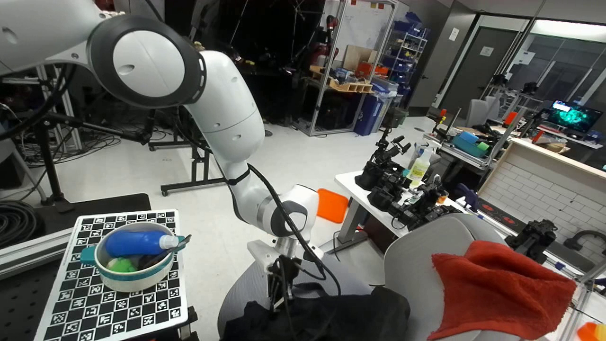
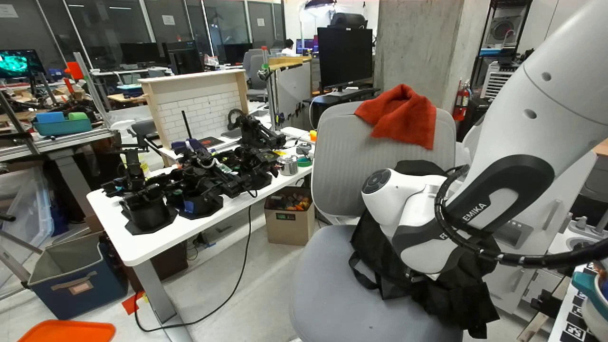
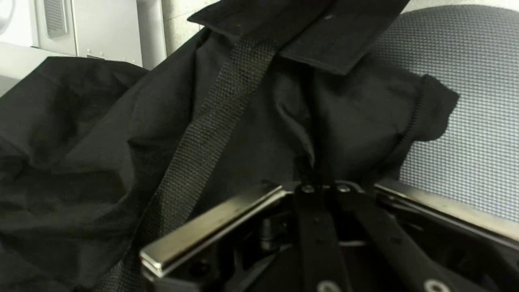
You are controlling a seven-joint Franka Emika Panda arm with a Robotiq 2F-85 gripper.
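Observation:
A black bag [image 1: 318, 318] with a woven strap [image 3: 206, 129] lies crumpled on the grey seat [image 2: 325, 285] of an office chair. My gripper points down at the bag, its fingers shut together against the dark fabric. A fold of cloth rises right at the fingertips, and I cannot tell whether any of it is pinched between them. In exterior view 2, the robot's hand stands over the bag and mostly hides the fingers.
A red towel [image 2: 402, 117] hangs over the chair's backrest [image 2: 365, 165]. Left of the arm, a pot [image 1: 133, 281] holding a blue bottle [image 1: 136, 243] stands on a checkered board [image 1: 79, 307]. A white table [image 2: 134, 242] carries several black devices.

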